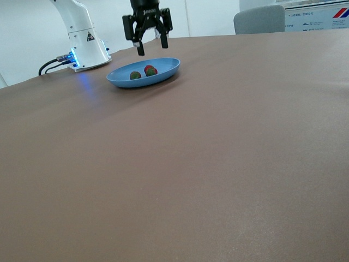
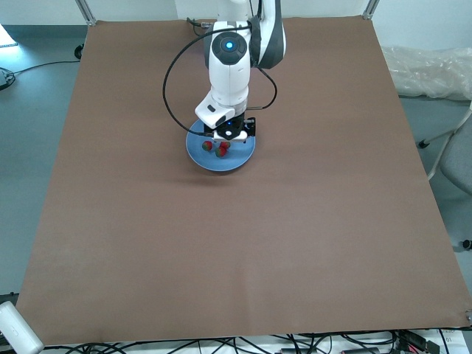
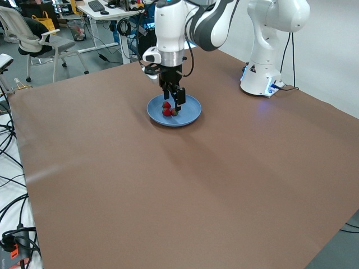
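A blue plate rests on the brown table, holding a few strawberries, red with green showing. My black gripper hangs just above the plate, its fingers apart and pointing down, with nothing between them in the top view. In the left view the white arm and wrist partly cover it; in the right view it is over the berries.
The table is otherwise bare, with wide free room in front of the plate. The arm's base stands at the back, with cables. Chairs and equipment are off the table's edges.
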